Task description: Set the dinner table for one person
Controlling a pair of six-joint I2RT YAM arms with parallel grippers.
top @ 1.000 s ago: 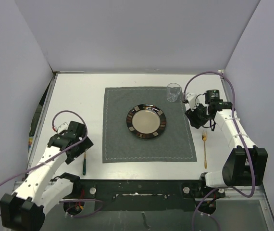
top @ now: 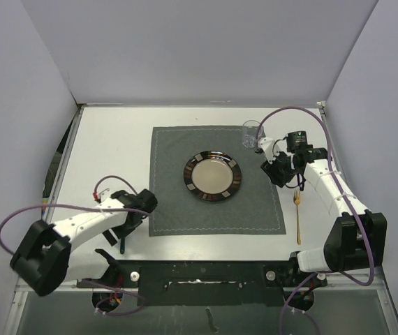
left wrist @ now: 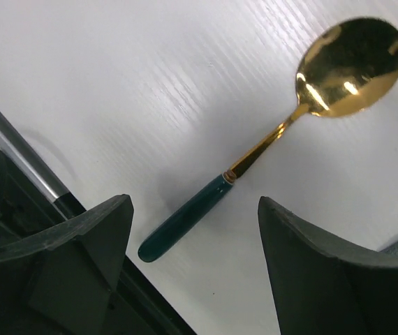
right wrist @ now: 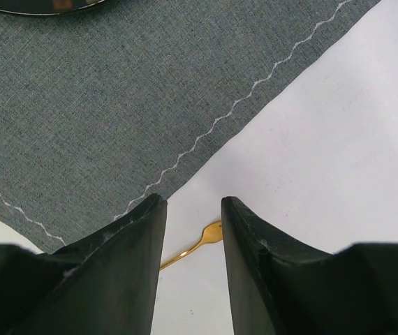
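A gold spoon with a dark green handle (left wrist: 188, 215) lies flat on the white table, left of the placemat. Above its handle, my left gripper stands open, the fingers spread to either side and not closed on it. In the top view the left arm covers most of the spoon. The brown-rimmed plate (top: 213, 197) rests on the grey placemat (top: 178, 222). To the right of the mat lies a gold fork (top: 297, 216). My right gripper is open and empty over the mat's right edge; part of a gold utensil (right wrist: 213, 233) shows beyond its fingers.
A clear glass (top: 251, 132) stands at the mat's upper right corner. The white table is bare at the upper left and along the front. A metal rail (left wrist: 28, 157) borders the left edge.
The left arm has swung right and toward the front, now over the spoon. My right gripper shifted a little leftward over the mat. Plate, glass and fork have stayed put.
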